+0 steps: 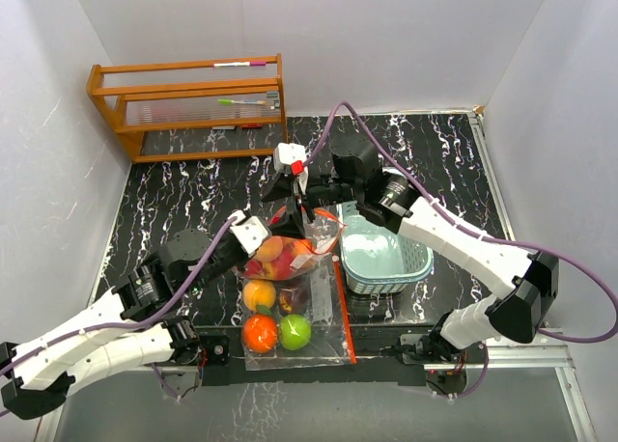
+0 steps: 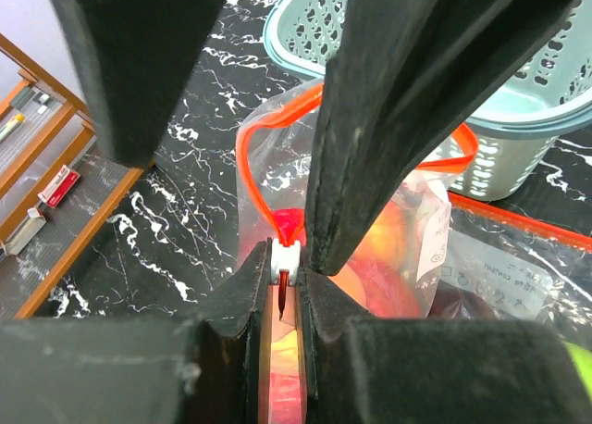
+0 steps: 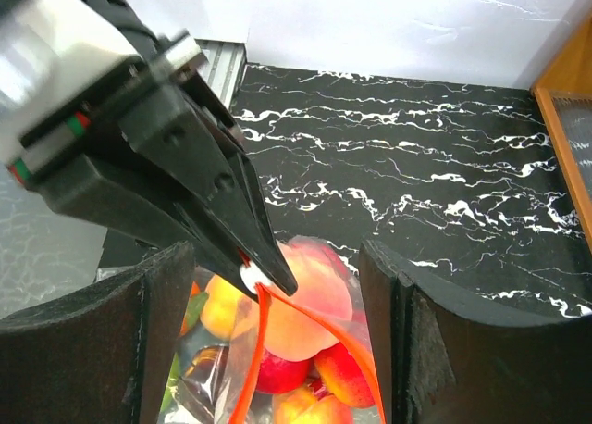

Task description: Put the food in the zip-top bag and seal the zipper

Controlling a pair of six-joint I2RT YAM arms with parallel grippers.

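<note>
The clear zip bag point(image 1: 328, 348) lies at mid-table with its orange-edged mouth point(image 3: 335, 328) gaping. Inside are several red and peach fruits; an orange-red one, a green one and a yellow-orange one are in a second zip bag in front. My left gripper is shut on the white zipper slider point(image 2: 286, 257) at one corner of the mouth. Open, my right gripper has its dark fingers point(image 3: 393, 322) spread on either side of the bag's mouth and the left gripper's tips. In the top view, both grippers cover part of the mouth.
A pale green basket point(image 1: 386, 254), empty, stands close to the bag's right side. The wooden rack point(image 1: 198, 90) with pens occupies the back left. Dark marbled table point(image 1: 208, 191) is bare left of the bag and behind it.
</note>
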